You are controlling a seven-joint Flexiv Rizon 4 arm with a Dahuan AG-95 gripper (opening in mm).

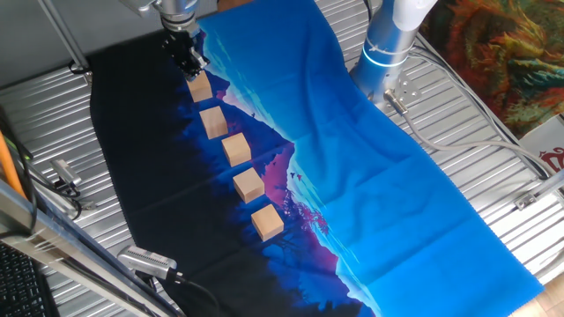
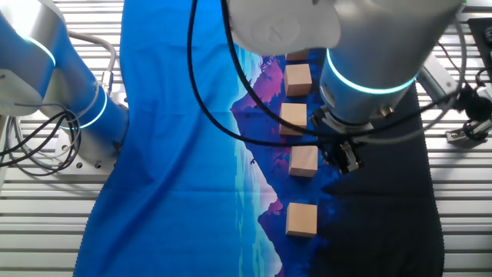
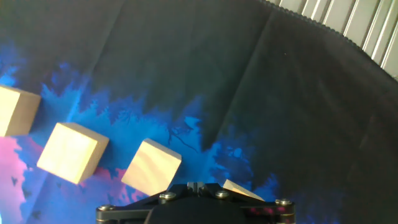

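Observation:
Several pale wooden cubes stand apart in a row on the cloth, running from the far cube [image 1: 200, 86] to the near cube [image 1: 267, 224]. My gripper [image 1: 197, 65] hangs by the far end and overlaps the top of that far cube in exterior view 1. In exterior view 2 the gripper [image 2: 351, 163] appears to the right of a cube [image 2: 303, 161]. At the bottom of the wrist view the fingertips meet, and nothing shows between them. A cube [image 3: 152, 167] lies left of them there; another cube [image 3: 241, 188] is mostly hidden behind the gripper.
A blue and black printed cloth [image 1: 388, 189] with some wrinkles covers the slatted metal table [image 1: 480, 132]. The arm's base [image 1: 381, 79] stands at the cloth's right edge. A small camera device [image 1: 148, 261] sits at the near left. Blue cloth right of the row is clear.

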